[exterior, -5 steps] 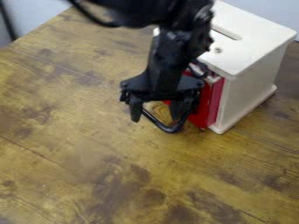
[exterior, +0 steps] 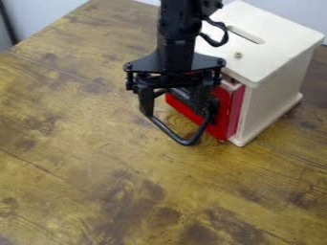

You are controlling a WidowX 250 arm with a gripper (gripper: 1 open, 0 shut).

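A white toy oven [exterior: 274,59] stands at the right, with a red front [exterior: 224,115] and a black bar handle [exterior: 189,138] that sticks out low toward the left. My black gripper [exterior: 171,94] hangs open just in front of the red front, above the handle, and hides much of that front. Whether a finger touches the handle is unclear.
The wooden table [exterior: 76,163] is bare to the left and in front of the oven. A pale wall runs along the back edge.
My gripper has risen a little and shifted slightly, its fingers now higher relative to the handle. The oven looks unmoved.
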